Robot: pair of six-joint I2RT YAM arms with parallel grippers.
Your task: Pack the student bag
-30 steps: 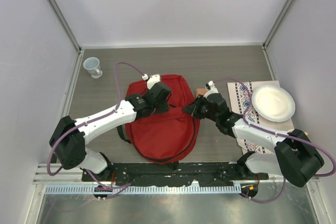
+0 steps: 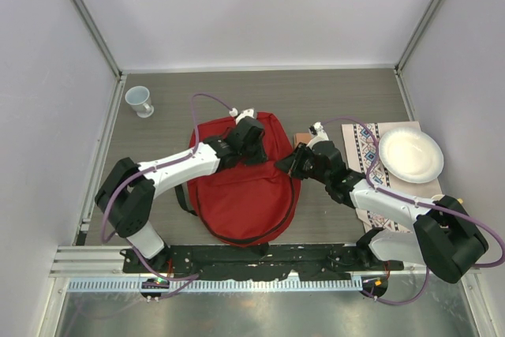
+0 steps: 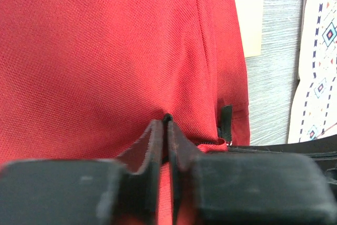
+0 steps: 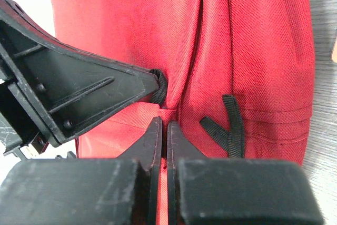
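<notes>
The red bag lies flat on the table's middle, with black straps and zip tape. My left gripper is on the fabric beside a fold, its tips close together at a small black bit; whether it grips anything is hard to tell. My right gripper is shut on the red fabric near the fold's edge. In the right wrist view my left gripper's dark body reaches in from the left, next to a black strap loop.
A white cup stands at back left. At the right, a white plate rests on a patterned cloth; a tan piece lies behind my right gripper. The back of the table is clear except for the white cup at the left.
My left arm has moved right and slightly up in the top view, toward my right gripper. The right arm looks unchanged.
</notes>
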